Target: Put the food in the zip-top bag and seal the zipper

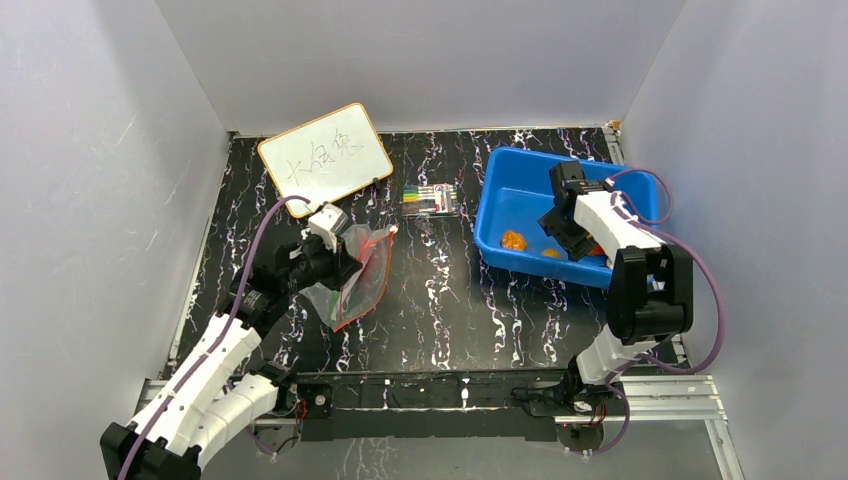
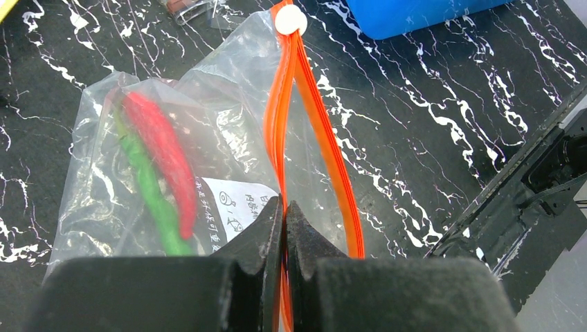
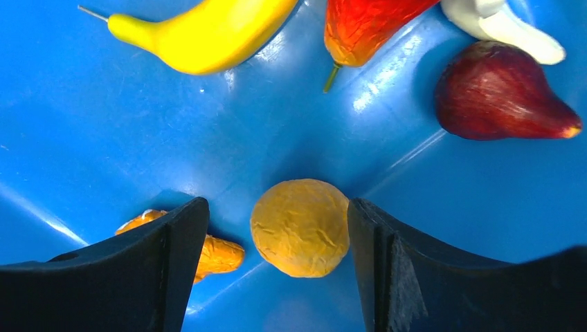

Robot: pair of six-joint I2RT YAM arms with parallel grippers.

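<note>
In the left wrist view, the clear zip bag lies with its orange zipper edges parted below a white slider. Inside it show a red chili, a green chili and a printed paper label. My left gripper is shut on one orange-edged rim of the bag, which runs between its fingers. Over the blue bin, my right gripper stands open above a round yellow-orange food piece. That piece appears between its fingers, close to the right one; whether they touch, I cannot tell.
The bin also holds a banana, a red-orange pepper, a dark red fig-shaped piece, a white piece and a brown-orange piece. A whiteboard and markers lie behind the bag.
</note>
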